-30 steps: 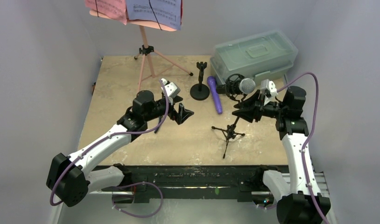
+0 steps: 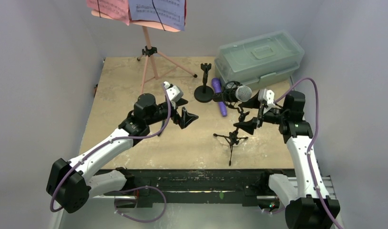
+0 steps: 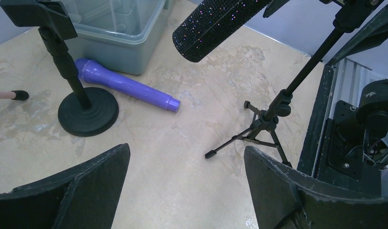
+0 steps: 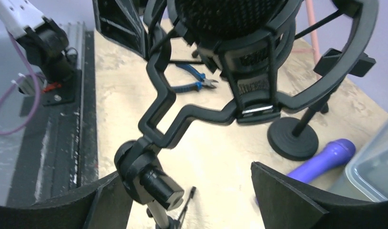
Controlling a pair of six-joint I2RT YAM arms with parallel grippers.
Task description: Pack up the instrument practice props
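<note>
A black tripod stand (image 2: 232, 138) stands upright on the table's right half, carrying a black microphone (image 2: 238, 93) with a silver grille in a shock mount at its top. Around the stand's upper part my right gripper (image 2: 249, 113) is open; in the right wrist view the mount's joint (image 4: 147, 174) lies between its fingers, nearer the left one. My left gripper (image 2: 186, 113) hangs open and empty over mid-table. A purple microphone (image 3: 130, 89) lies beside a black round-based stand (image 3: 88, 112). Behind them sits the translucent green box (image 2: 260, 57), its lid down.
A pink music stand (image 2: 151, 57) with sheet music rises at the back left. Blue-handled pliers (image 4: 194, 78) lie on the table, partly under my left arm in the top view. The table's front middle is bare.
My right gripper, shut around the tripod stand's upper part before, has opened. The tripod stand with its microphone shifted slightly left earlier; the left arm has barely moved.
</note>
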